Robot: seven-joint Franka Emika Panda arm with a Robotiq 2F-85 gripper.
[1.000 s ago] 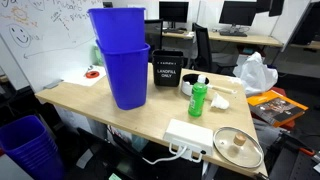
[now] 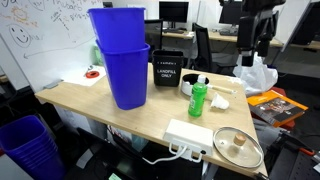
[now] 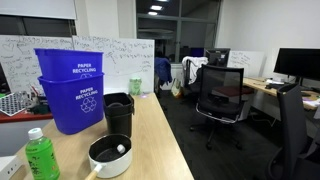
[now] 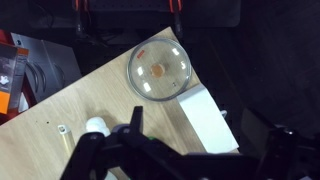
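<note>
My gripper (image 2: 257,52) hangs high over the right end of the table, pointing down. Its fingers stand wide apart and empty; in the wrist view the dark fingers (image 4: 136,124) reach in from the lower edge. A glass lid with a brown knob (image 2: 238,148) lies flat near the table corner, well below the gripper. Beside it is a white box-shaped device (image 4: 207,118). Farther back on the table are a white pot (image 3: 110,157) and an upright green bottle (image 2: 197,100). A small white object (image 2: 220,103) lies near the bottle.
Stacked blue recycling bins (image 2: 127,75) and a black landfill bin (image 2: 167,69) stand toward the left and back. An orange-covered item (image 2: 277,108) and a white plastic bag (image 2: 260,76) are at the right, beyond the table. The pot, the small white object and the white device surround the bottle.
The gripper has come down into exterior view 1 from the top edge; about a second ago only its tip showed. The objects on the table have not moved.
</note>
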